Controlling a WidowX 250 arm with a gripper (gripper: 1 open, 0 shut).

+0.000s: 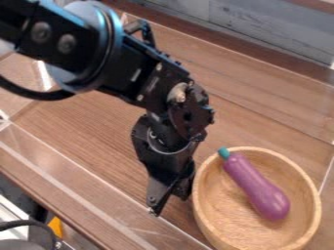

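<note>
The black robot gripper [164,190] hangs low over the wooden table, its tips just left of a tan bowl [209,220], close to or touching its rim. The fingers look shut; nothing shows between them. A purple eggplant [257,187] with a teal stem end lies inside the bowl.
The wooden table [65,137] is bare to the left and behind the arm. Its near-left edge has dark cables and a small yellow object [55,227] beside it. A grey board wall [261,34] runs along the back.
</note>
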